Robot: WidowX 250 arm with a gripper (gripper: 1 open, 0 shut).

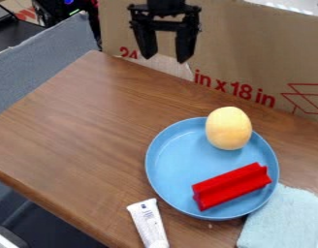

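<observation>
The black gripper (166, 39) hangs open at the top of the view, high above the back of the wooden table, with nothing between its fingers. On the front right of the table a light blue plate (174, 165) holds a yellow, rounded object (228, 128) toward its back and a red bar-shaped object (232, 185) toward its front. A white tube (146, 223) lies in front of the plate, to its left.
A pale blue cloth (283, 225) lies at the bottom right, beside the plate. A cardboard box (259, 68) stands along the back. The table's left half (84, 126) is clear.
</observation>
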